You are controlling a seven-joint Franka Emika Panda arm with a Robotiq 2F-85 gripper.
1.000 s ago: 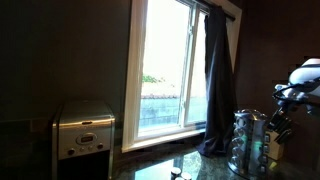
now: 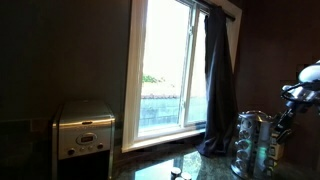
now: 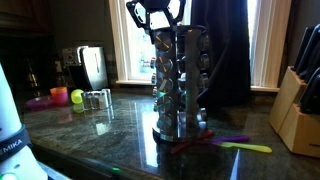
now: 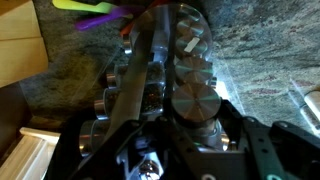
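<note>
A tall, silvery spice rack [image 3: 188, 82] stands on the dark counter, with round-lidded jars in vertical columns. My gripper [image 3: 155, 18] is at the top of this rack, close to its upper jars. In the wrist view, a jar with a round metal lid [image 4: 196, 103] sits at the gripper, which appears shut on it; the dark fingers partly hide the contact. More jar lids [image 4: 194, 70] line up beyond it. Exterior view 1 shows the rack [image 2: 250, 145] at the right, with the arm reaching in from the right edge.
Purple and green utensils [image 3: 245, 147] lie right of the rack's base, near a wooden block [image 3: 300, 115]. Left on the counter are small jars [image 3: 97, 99], a green ball, an orange cup and a silvery appliance [image 3: 86, 68]. A dark curtain [image 3: 225, 50] hangs behind.
Over the last second the arm has shifted slightly right and down.
</note>
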